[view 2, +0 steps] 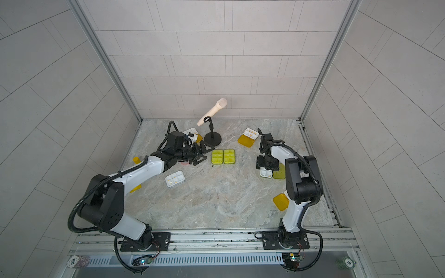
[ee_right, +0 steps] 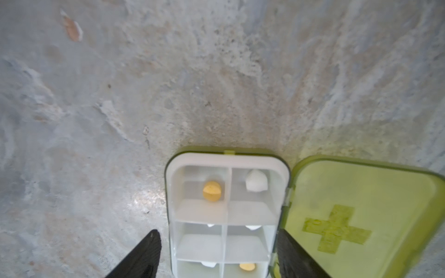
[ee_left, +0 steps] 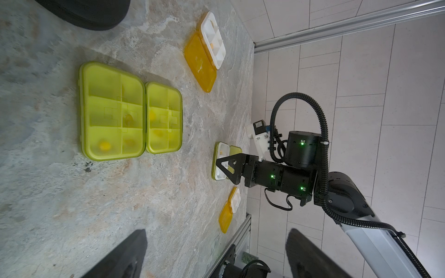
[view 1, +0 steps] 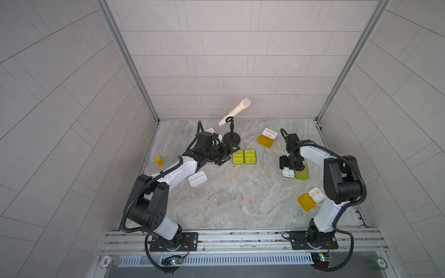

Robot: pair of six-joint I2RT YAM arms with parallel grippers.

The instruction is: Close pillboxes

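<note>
In the right wrist view, a green pillbox lies open: its white tray (ee_right: 227,203) holds pills, and its green lid (ee_right: 361,217) with a cross lies flat on the right. My right gripper is over the tray, part open, one finger (ee_right: 143,259) at the tray's left side and the other near the hinge; whether they touch it is unclear. My left gripper stands open with nothing between its fingers, left of two closed green pillboxes (ee_left: 113,111) lying side by side. Open orange pillboxes (view 1: 265,140) lie at the back and front right.
A microphone (view 1: 235,112) on a black stand (view 1: 231,138) rises at the back. A white tray (view 1: 198,178) lies near my left arm, with a small yellow object (view 1: 159,161) farther left. The table's front middle is clear.
</note>
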